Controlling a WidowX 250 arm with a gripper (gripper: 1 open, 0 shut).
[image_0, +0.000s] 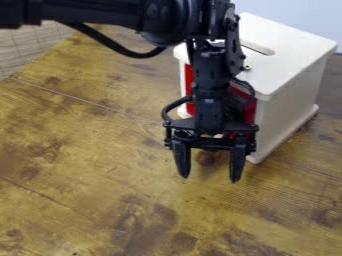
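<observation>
My black gripper (209, 166) hangs over the wooden floor just in front of a white box (283, 100), its two fingers pointing down and apart, open, with nothing seen between them but floor. The box has a slot in its white top and a red front panel (191, 78), which the arm mostly hides. Whether the gripper touches the box cannot be told.
Bare wooden floor (94, 180) fills the left and front of the view. A tiled patch (24, 45) lies at the upper left, and a pale wall (301, 20) stands behind the box.
</observation>
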